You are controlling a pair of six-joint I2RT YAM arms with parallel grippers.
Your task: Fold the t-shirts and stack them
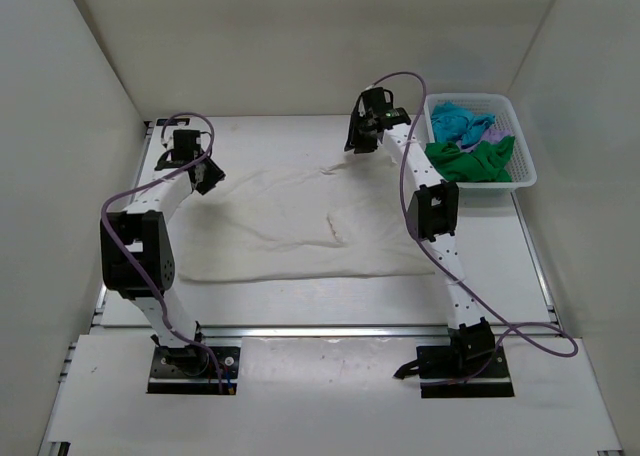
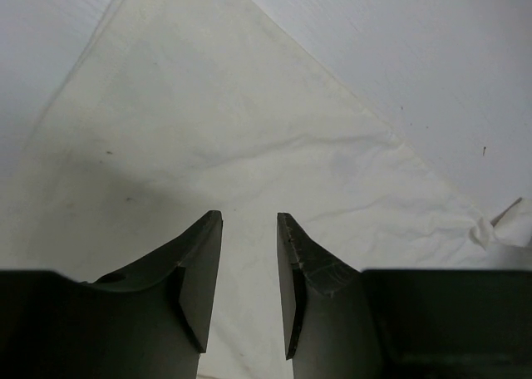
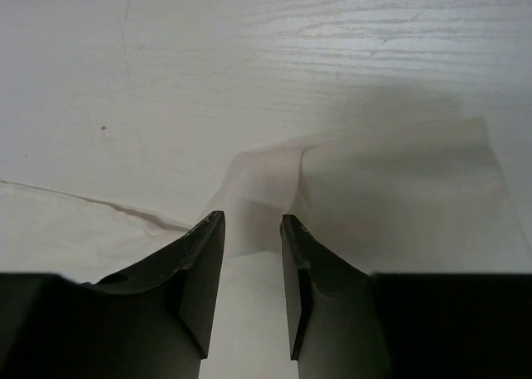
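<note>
A cream t shirt (image 1: pixel 285 221) lies spread over the white table in the top view, with wrinkles and a small fold near its middle right. My left gripper (image 1: pixel 212 183) hangs over its back left part. In the left wrist view, the left fingers (image 2: pixel 199 271) are parted and only flat cloth (image 2: pixel 224 105) shows below them. At the shirt's back edge, right of centre, is my right gripper (image 1: pixel 352 149). The right wrist view shows its fingers (image 3: pixel 202 271) apart over a creased edge of the cloth (image 3: pixel 262 175); no cloth is seen gripped.
A white basket (image 1: pixel 527 166) at the back right holds turquoise, purple and green cloths (image 1: pixel 480 161). Bare table (image 1: pixel 300 301) lies in front of the shirt, and a strip is clear behind it. Purple cables loop along both arms.
</note>
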